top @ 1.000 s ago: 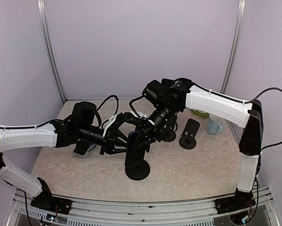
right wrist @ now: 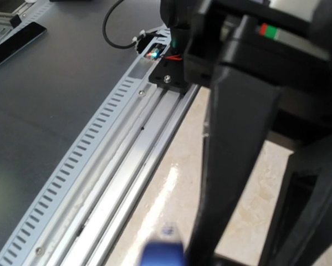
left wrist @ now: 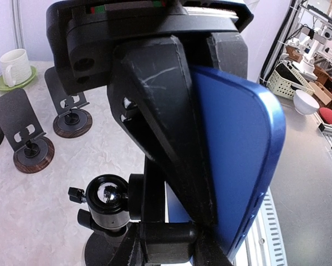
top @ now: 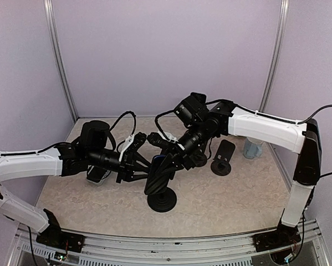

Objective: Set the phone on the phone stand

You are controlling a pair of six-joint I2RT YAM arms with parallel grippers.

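Observation:
A blue phone, a blurred blue edge (right wrist: 161, 254) in the right wrist view, stands upright at a black stand whose round base (top: 162, 202) is on the table at front centre. My right gripper (top: 166, 163) is shut on the phone, its dark fingers over it. My left gripper (top: 141, 169) is beside the stand on the left, its fingers low in the left wrist view; how far they are open and whether they touch the phone or stand is hard to see. The phone's lower part is mostly hidden.
Other stands (top: 224, 155) stand at the back right, with a mug (top: 251, 148) near them. A grey item (top: 96, 176) lies at left under the left arm. The table's front right is clear.
The right arm has shifted slightly right at the elbow and upper links; its gripper and the phone have moved slightly toward the front left. The left gripper has shifted slightly.

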